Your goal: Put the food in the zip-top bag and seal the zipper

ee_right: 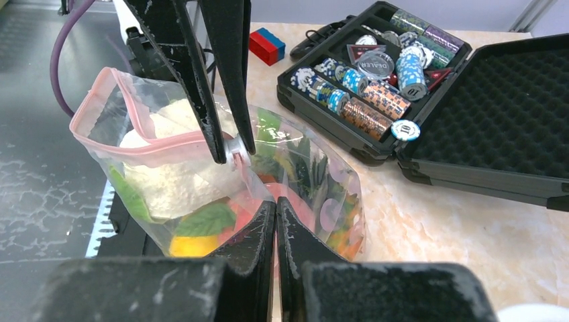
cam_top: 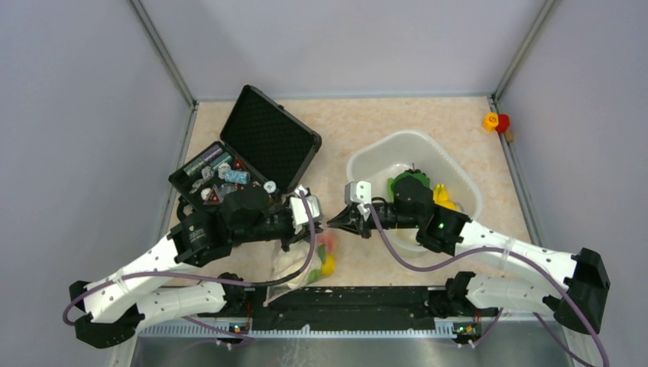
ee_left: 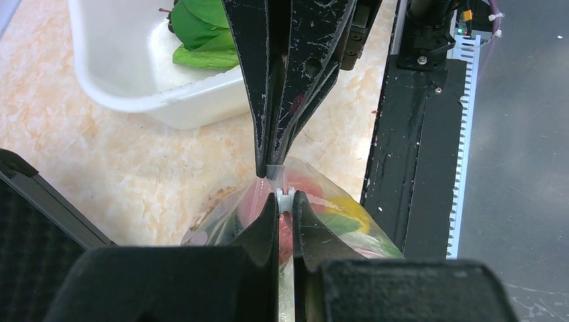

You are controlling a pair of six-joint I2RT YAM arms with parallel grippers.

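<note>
The clear zip bag with pink zipper edging lies between my grippers, its mouth gaping on the far side in the right wrist view. Inside are a white cauliflower-like piece, a yellow piece, and green and pink food. My left gripper is shut on the white zipper slider, near the bag's near corner. My right gripper is shut, its tips by that clear corner, nothing visibly between them. From above, the arms hide most of the bag's top.
A white bin with green and yellow food stands right of the bag, under the right arm. Behind left lies an open black case with poker chips. The dark table edge runs close in front.
</note>
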